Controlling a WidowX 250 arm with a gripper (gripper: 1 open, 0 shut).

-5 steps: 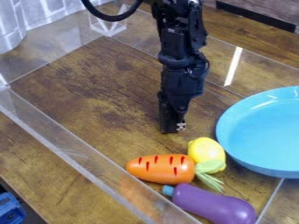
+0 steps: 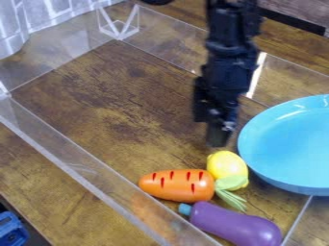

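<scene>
The black gripper (image 2: 214, 117) is blurred, hanging open over the wooden floor just behind a yellow lemon (image 2: 225, 165). An orange toy carrot (image 2: 178, 184) with green leaves lies left of the lemon, and a purple eggplant (image 2: 238, 225) lies in front of them at the bottom. A blue plate (image 2: 295, 144) fills the right side.
Clear plastic walls (image 2: 77, 154) border the wooden area (image 2: 103, 106). A blue object (image 2: 8, 229) is at the bottom left outside the wall. The left and middle of the wooden area are bare.
The gripper has shifted a little to the right and toward the lemon, and is now blurred. The objects look unmoved.
</scene>
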